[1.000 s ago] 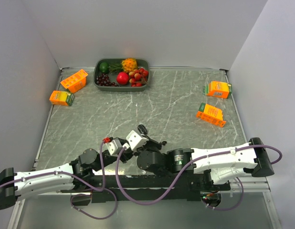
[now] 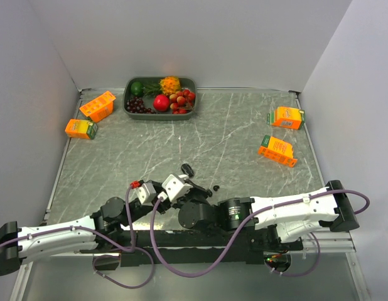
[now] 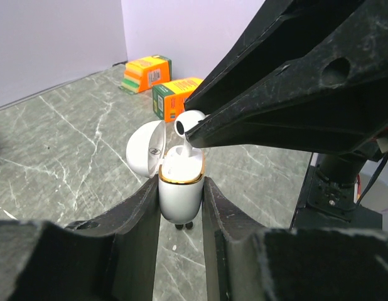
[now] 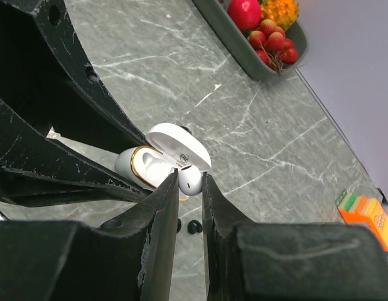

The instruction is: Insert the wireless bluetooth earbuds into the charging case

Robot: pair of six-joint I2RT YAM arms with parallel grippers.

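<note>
My left gripper is shut on the white charging case [image 3: 179, 197], whose lid [image 3: 144, 148] stands open. My right gripper grips a white earbud at the case's opening; in the left wrist view that earbud's stem points down into the case. Whether it is seated is unclear. In the top view both grippers meet at the front centre, largely hiding case and earbud.
A grey tray [image 2: 159, 116] of fruit stands at the back. Orange boxes [image 2: 81, 129] lie at both sides. Small dark objects [image 4: 194, 227] lie on the marble table [image 2: 203, 138] near the grippers; its middle is clear.
Over the last second my left arm has shifted very slightly near the centre; the right arm has moved a little up, to the left and toward the front.
</note>
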